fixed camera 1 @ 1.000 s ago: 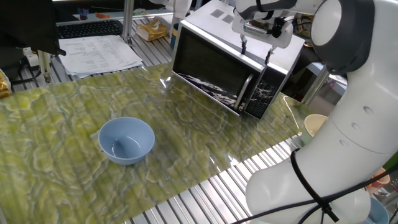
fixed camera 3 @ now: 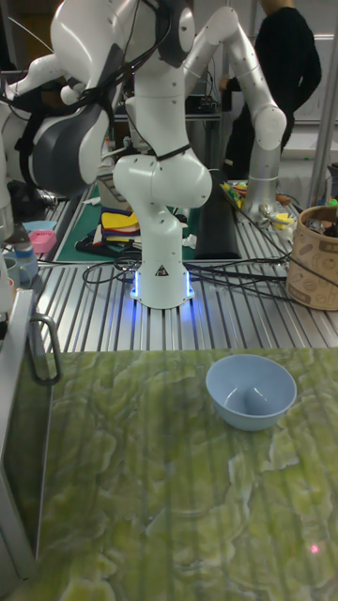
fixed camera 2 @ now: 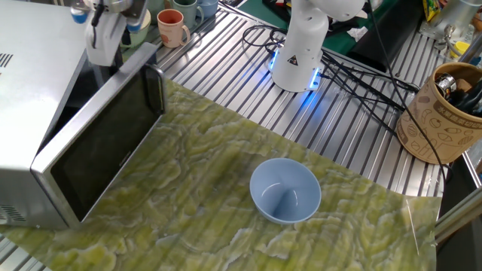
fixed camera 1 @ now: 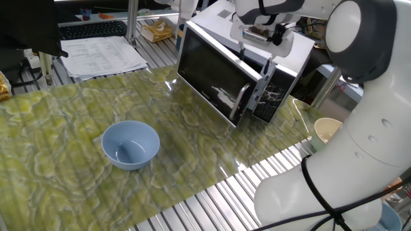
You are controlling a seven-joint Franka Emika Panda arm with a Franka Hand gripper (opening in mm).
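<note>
The microwave (fixed camera 1: 297, 59) stands at the back of the green marbled mat with its dark-windowed door (fixed camera 1: 209, 74) partly open. A curved handle (fixed camera 1: 240, 97) sits on the door's free edge. My gripper (fixed camera 1: 254, 60) is open, its two fingers spread and pointing down beside the inner side of the door near the free edge; whether they touch it I cannot tell. In exterior view 2 the gripper hangs over the gap between door and microwave body, its tips partly hidden. A light blue bowl (fixed camera 2: 285, 190), empty and upright, rests on the mat.
Mugs, among them an orange-pink mug (fixed camera 2: 172, 28), stand on the slatted table beyond the mat. A brown utensil bucket (fixed camera 2: 439, 113) and loose cables (fixed camera 2: 361, 75) lie past the robot base. The mat (fixed camera 1: 70, 154) around the bowl is clear.
The microwave door has swung outward from nearly closed to a wider gap. My gripper has moved left and slightly downward in exterior view 1 along with it. The bowl has stayed put.
</note>
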